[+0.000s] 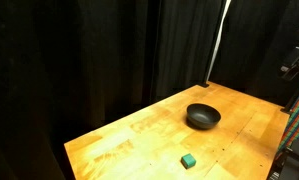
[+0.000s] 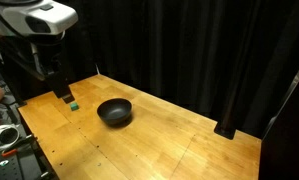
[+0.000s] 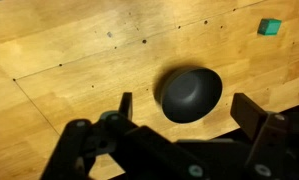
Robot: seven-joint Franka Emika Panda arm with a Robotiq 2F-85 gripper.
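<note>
A black round bowl (image 1: 202, 117) sits upright on the wooden table, and it looks empty in the wrist view, where the bowl (image 3: 192, 96) lies low and right of centre. A small green block (image 1: 188, 160) rests on the bare wood apart from it. In the wrist view the block (image 3: 269, 27) is near the upper right corner. My gripper is open above the table, its fingers spread on either side of the bowl in that view, with nothing held. In exterior view 2 the arm comes in from the left, and the block (image 2: 74, 107) shows near its dark fingers.
The wooden table (image 2: 174, 135) is mostly clear, with wide free room right of the bowl in exterior view 2. Black curtains (image 2: 189, 50) hang behind it. A dark small object (image 2: 225, 130) stands at the table's far edge.
</note>
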